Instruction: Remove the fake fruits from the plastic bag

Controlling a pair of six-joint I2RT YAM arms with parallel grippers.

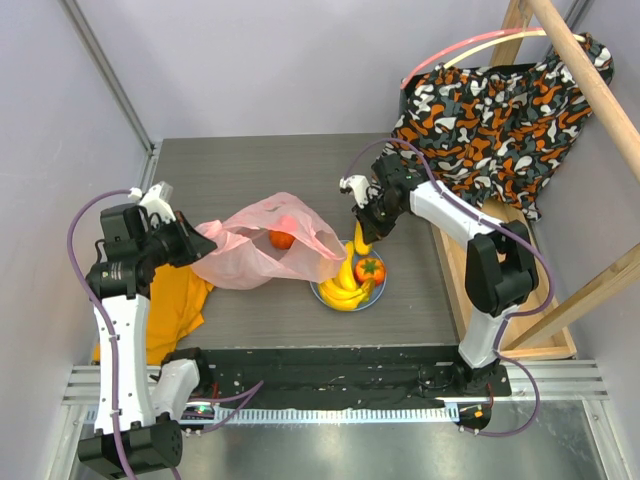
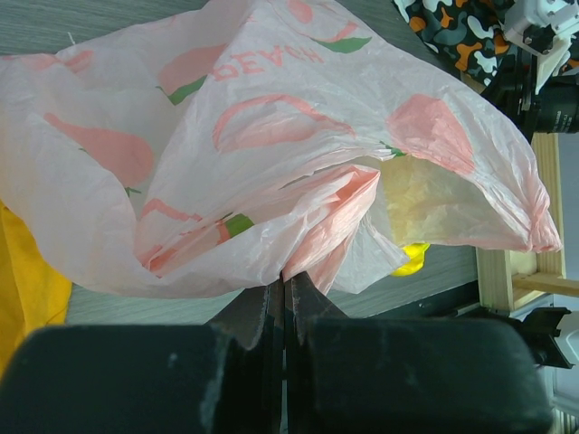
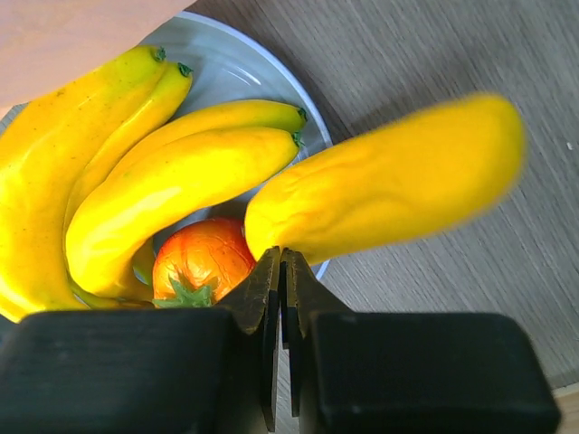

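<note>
Pinched at one edge, the thin pink-white plastic bag (image 1: 258, 262) is in my left gripper, which is shut on it. An orange-red fruit (image 1: 281, 240) lies inside the bag, seen through its open mouth. My right gripper is shut on the end of a long yellow fruit (image 3: 389, 181), held over the rim of a blue-grey plate (image 3: 211, 70). On that plate rest several bananas (image 3: 172, 176) and a red-orange tomato-like fruit (image 3: 201, 262). The bag partly covers the plate's left side.
An orange-yellow cloth (image 1: 178, 310) lies under the left arm. At the right stands a wooden frame (image 1: 455, 285) with a camouflage-patterned cloth (image 1: 490, 125). Grey tabletop (image 1: 240, 170) is bare behind the bag and right of the plate.
</note>
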